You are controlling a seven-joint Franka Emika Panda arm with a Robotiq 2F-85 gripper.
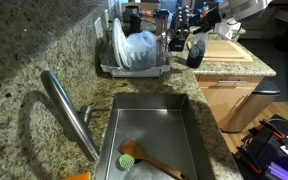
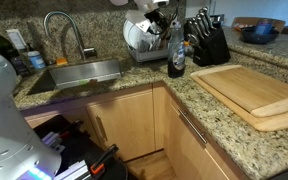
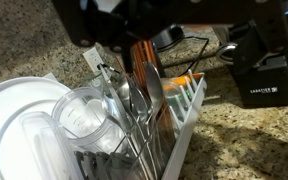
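Note:
High over the dish rack, my gripper (image 2: 164, 16) hangs at the end of the white arm, open, with nothing seen between its fingers. Dark, blurred gripper parts fill the top of the wrist view. Below them the white dish rack (image 3: 184, 135) holds several forks and spoons (image 3: 154, 92), clear plastic containers (image 3: 82, 115) and a white plate (image 3: 9, 125). A dark bottle (image 1: 196, 52) stands on the counter to the right of the rack. In the second exterior view that bottle (image 2: 176, 58) is close below the gripper.
The sink (image 1: 159, 125) contains a wooden spoon (image 1: 152, 158) and a green scrubber (image 1: 126, 162); its faucet (image 1: 72, 115) rises on the left. A knife block (image 2: 208, 45) and cutting boards (image 2: 249, 92) occupy the counter's right part. Some counter in front of the bottle is bare.

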